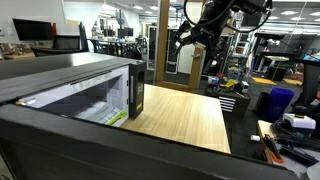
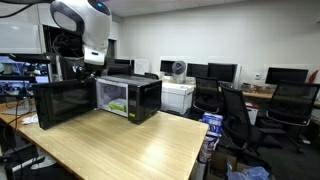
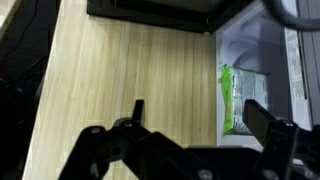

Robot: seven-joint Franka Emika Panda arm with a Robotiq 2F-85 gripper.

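A black microwave (image 2: 144, 98) stands on the wooden table with its door (image 2: 62, 101) swung open. Inside its pale cavity lies a green-and-white packet (image 3: 241, 97), which also shows as a small green patch (image 1: 117, 118) in exterior view 1. My gripper hangs above the table, its two fingers wide apart and nothing between them. In the wrist view the packet is to the right, partly behind the right finger (image 3: 256, 116).
Bare wooden tabletop (image 2: 150, 146) spreads out in front of the microwave. A blue-and-white container (image 2: 211, 135) stands past the table's far edge. Office chairs (image 2: 240, 112) and desks fill the background.
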